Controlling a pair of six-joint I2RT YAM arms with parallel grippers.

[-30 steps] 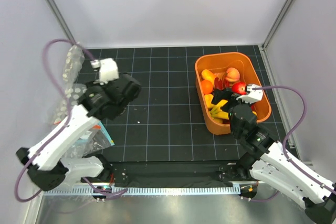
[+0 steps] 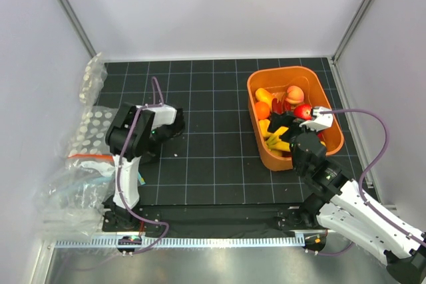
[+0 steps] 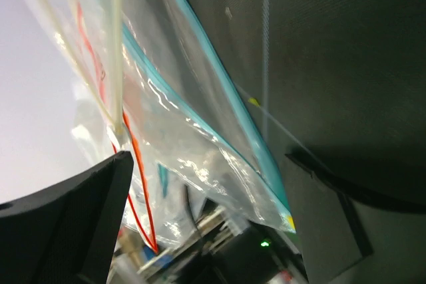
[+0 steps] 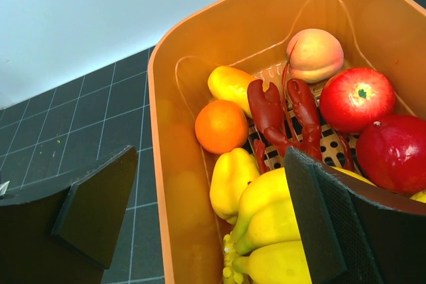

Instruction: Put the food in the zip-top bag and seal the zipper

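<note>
Clear zip top bags lie along the left side; in the left wrist view a bag with teal zip edges is close between the fingers of my open left gripper, which is low over the left of the mat, partly hidden by its arm from above. My open right gripper hangs over the orange bin, which holds food: bananas, a yellow pepper, an orange, a lobster, a peach, an apple and other pieces.
The tiled mat is clear between the bags and the bin. White walls border it at the back and sides.
The left arm has swung down and uncovered more of the left bags, its gripper now low. The right arm and bin look unchanged.
</note>
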